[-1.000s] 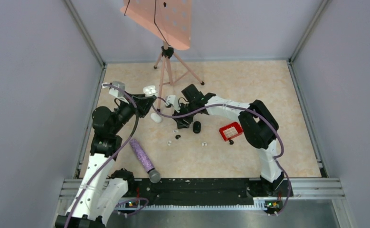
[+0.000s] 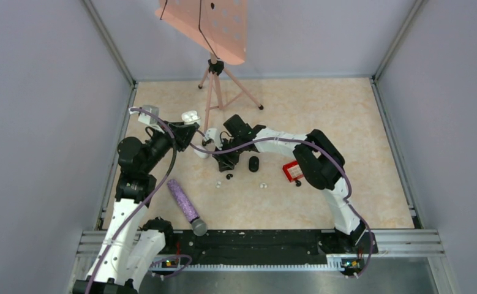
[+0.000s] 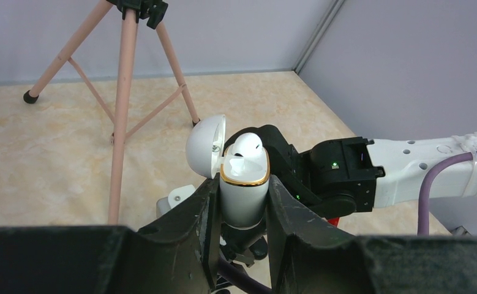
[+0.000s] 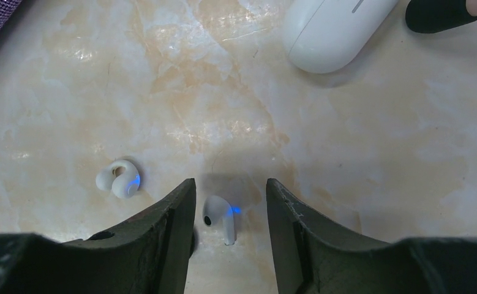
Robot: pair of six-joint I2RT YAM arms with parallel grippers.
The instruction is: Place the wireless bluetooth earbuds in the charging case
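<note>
My left gripper is shut on the white charging case (image 3: pixel 243 202), held upright with its lid open and a white piece visible in its top. My right gripper is open, low over the table; a white earbud (image 4: pixel 217 211) with a short stem lies between and just below its fingertips. Another small white piece (image 4: pixel 120 180) lies to the left in the right wrist view. A closed white oblong object (image 4: pixel 337 33) lies farther back.
A purple microphone (image 2: pixel 184 202), a black oblong object (image 2: pixel 254 164), several small black pieces and a red box (image 2: pixel 292 169) lie on the table (image 2: pixel 358 184). A pink tripod (image 2: pixel 216 86) stands behind. The table's right side is clear.
My right arm has moved left and slightly toward the front, over the small pieces near the middle. The left arm holding the case is nearly still.
</note>
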